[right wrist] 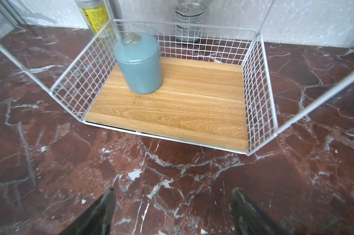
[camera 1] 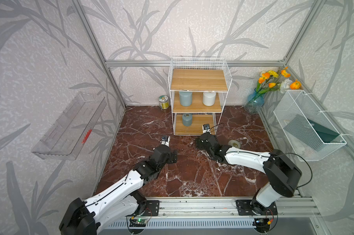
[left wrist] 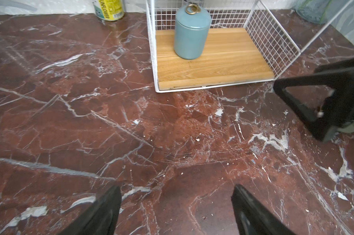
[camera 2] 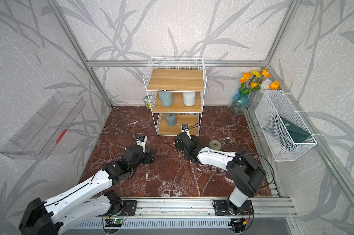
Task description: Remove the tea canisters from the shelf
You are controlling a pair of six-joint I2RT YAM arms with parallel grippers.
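On the bottom tier of the white wire shelf stands a blue-grey canister, upright near the left side. Another blue canister and a white canister occupy the middle tier, their tops hidden under the upper board. My right gripper hovers over the table in front of the shelf, its fingers apart with nothing between them. To the left and nearer the front, my left gripper is open above bare marble, also empty. The top tier is bare.
A yellow-green can stands left of the shelf; a grey can is behind it. A round pale object lies right of my right gripper. Flowers in a blue vase fill the back right corner. The front-middle table is clear.
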